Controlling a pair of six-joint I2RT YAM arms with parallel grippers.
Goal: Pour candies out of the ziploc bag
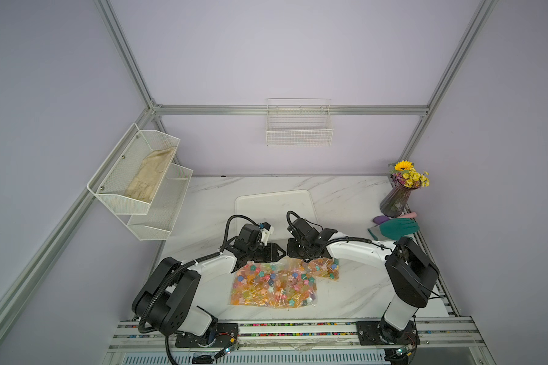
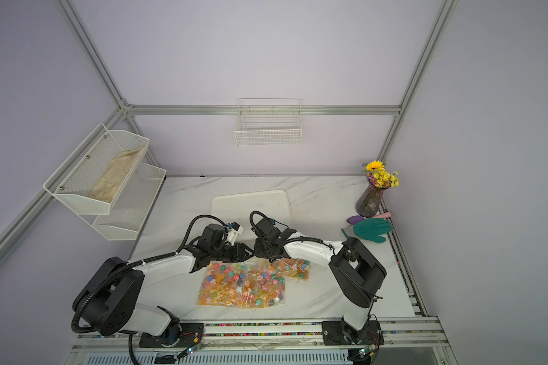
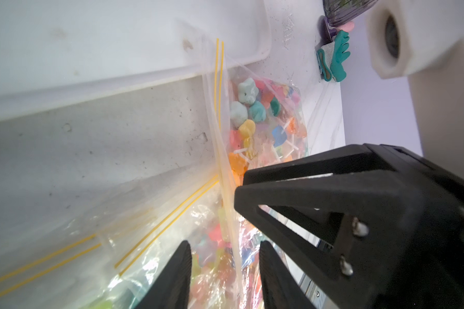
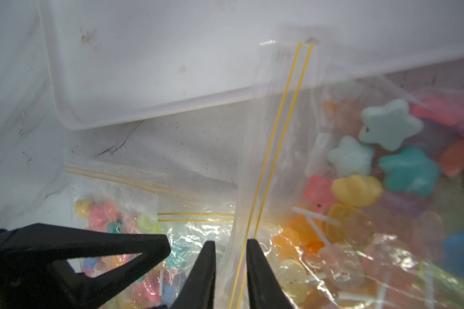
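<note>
A clear ziploc bag of candies (image 1: 327,269) lies at the right, its yellow-striped zip (image 4: 273,144) facing left. To its left is a broader spread of bagged candies (image 1: 268,286), with more yellow zip lines (image 3: 165,226) near the left gripper. My left gripper is open, the bag's thin plastic edge passing between its separated fingers. Close by on the right, my right gripper is also open, with the striped edge between its fingertips. Neither visibly pinches the film. Candies under the grippers are partly hidden.
A shallow white tray (image 1: 275,199) sits just behind the bags, and the bag's zip end overlaps its front rim in the wrist views. Flowers in a vase (image 1: 394,200) and a teal glove (image 1: 398,228) stand far right. The two grippers nearly touch.
</note>
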